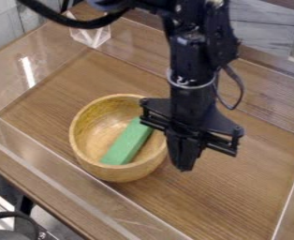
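Note:
My black gripper (183, 157) is shut, its tips pointing down just right of a round tan bowl (90, 126), with nothing visible between its fingers. A green rectangular block (125, 142) lies tilted inside the bowl, toward its right side. The bowl's right part is partly hidden behind the gripper's body.
The wooden table (243, 197) is clear to the right and in front. A small clear object (90, 30) stands at the back left. Table edges run along the left and back, with a dark cable at the lower left.

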